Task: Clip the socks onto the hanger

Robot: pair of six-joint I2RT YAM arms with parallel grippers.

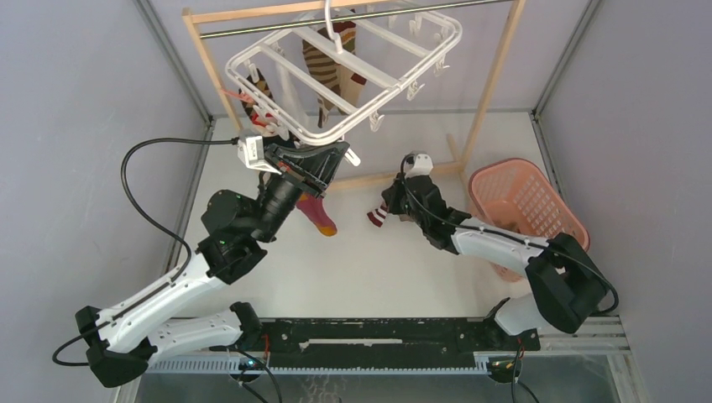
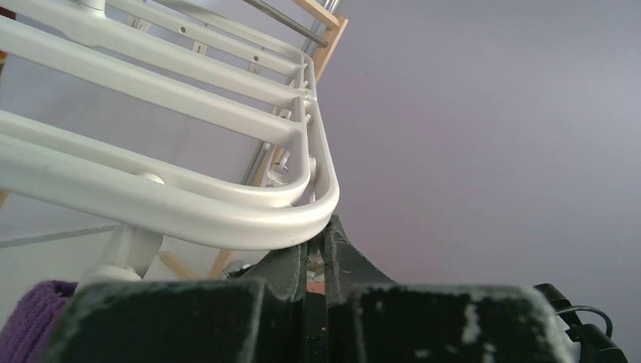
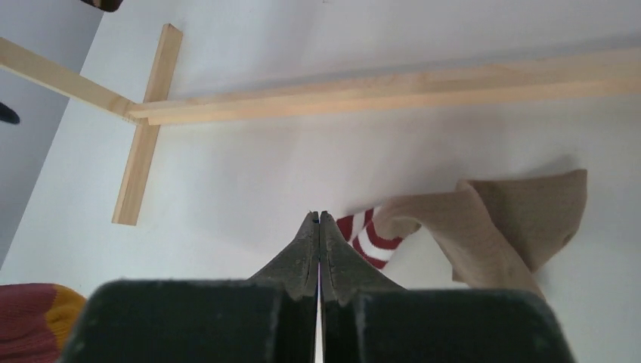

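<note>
The white clip hanger (image 1: 369, 67) hangs from the metal rail, with several socks (image 1: 321, 67) below it. My left gripper (image 1: 332, 155) is shut on the hanger's front corner (image 2: 302, 219), seen close in the left wrist view. A maroon and yellow sock (image 1: 317, 214) dangles below it. My right gripper is shut with nothing visible between its fingertips, above a brown sock (image 3: 484, 234) with red-and-white stripes (image 3: 370, 242) lying on the white floor.
The pink basket (image 1: 554, 210) stands on the right. The wooden rack's base bar (image 3: 378, 94) runs along the back of the floor. The front middle of the floor is clear.
</note>
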